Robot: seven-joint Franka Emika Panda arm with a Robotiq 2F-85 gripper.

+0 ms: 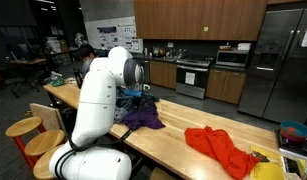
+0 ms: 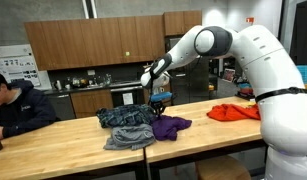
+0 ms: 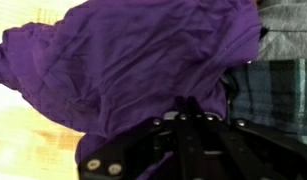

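Observation:
A crumpled purple cloth lies near the table's left edge, in front of the darker cloths. In exterior view 2 the same purple cloth shows beside a grey cloth. Purple fabric fills most of the wrist view, with folds running toward my gripper. The dark fingertips are close together against the fabric. Whether any cloth is pinched between them is hard to see. From outside, my gripper is low over the back part of the purple cloth, its fingers too small to read.
A dark plaid cloth lies behind the grey one. Far along the table is a red cloth, with a yellow item past it. Bare tabletop separates purple from red. A person sits at the left in exterior view 2.

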